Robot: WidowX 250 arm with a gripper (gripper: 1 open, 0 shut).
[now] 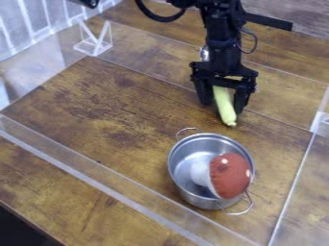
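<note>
My black gripper (224, 86) reaches down from the top of the view and stands open around a long pale yellow-green object (225, 108), which lies on the wooden table (90, 135). Its fingers straddle the upper part of that object; whether they touch it I cannot tell.
A steel pot (195, 169) with a red-and-white round object (232, 174) in it stands at the lower right, below the gripper. A white wire-like holder (95, 38) is at the upper left. The left and middle of the table are clear.
</note>
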